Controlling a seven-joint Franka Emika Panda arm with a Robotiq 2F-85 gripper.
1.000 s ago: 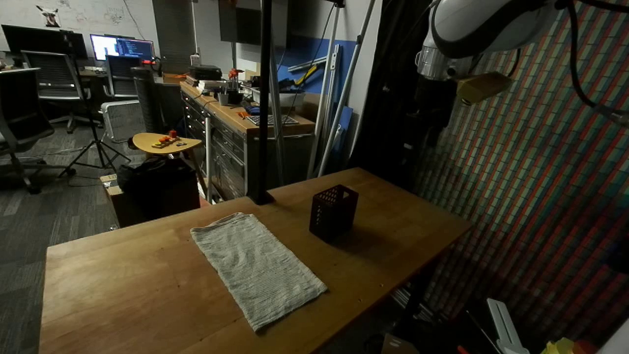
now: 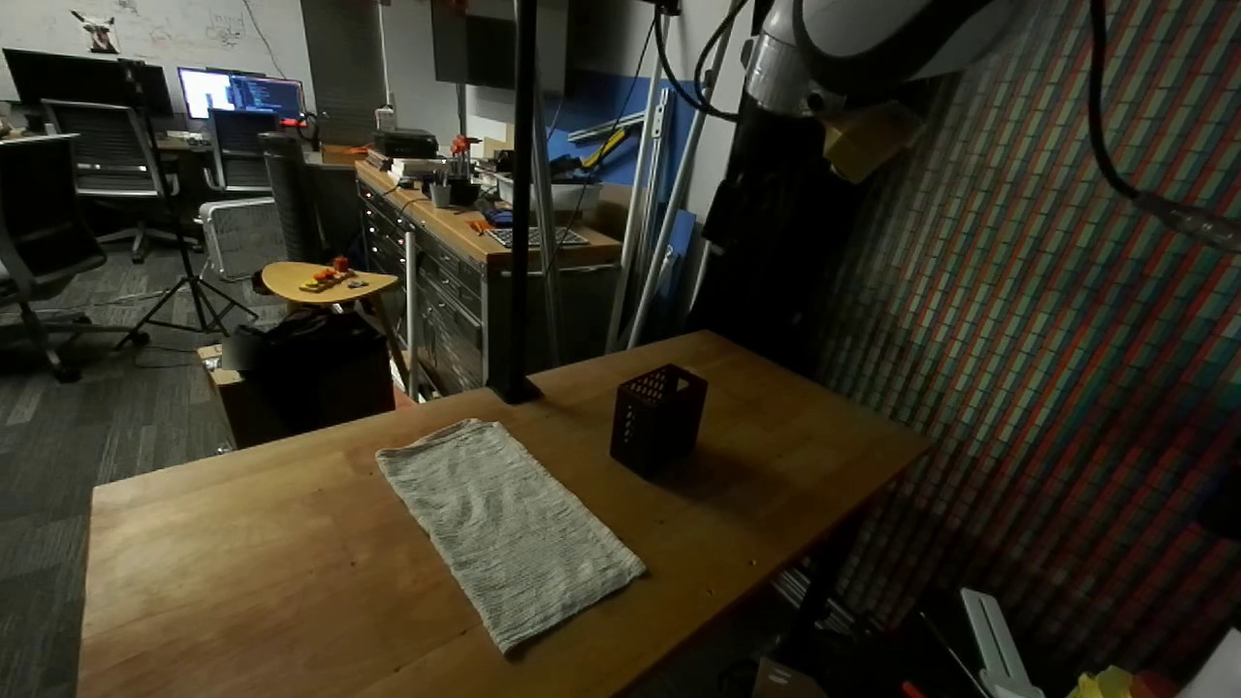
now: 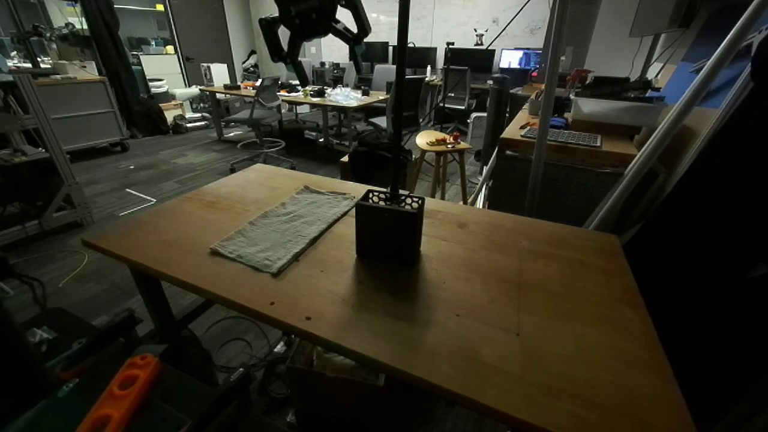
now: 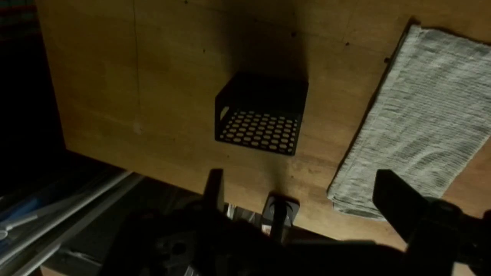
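Observation:
A light grey cloth (image 2: 512, 529) lies flat on the wooden table (image 2: 233, 558). Beside it stands a black holder (image 2: 657, 425), open at the top and with a perforated side. From above, the wrist view has the holder (image 4: 262, 115) near the middle and the cloth (image 4: 428, 110) to the right. High over the table, my gripper (image 3: 327, 72) is open, its fingers wide apart and nothing between them. In the wrist view the gripper spreads below the holder, the right finger overlapping the cloth's near corner in the picture.
A black post (image 3: 398, 108) rises at the table's far edge, close behind the holder. Metal poles (image 2: 657, 221) lean beyond that edge. Bare tabletop lies on both sides of the cloth and holder.
In exterior view 1 the arm has shifted left, toward the holder's side of the picture, and slightly up. The cloth and the holder have stayed where they were.

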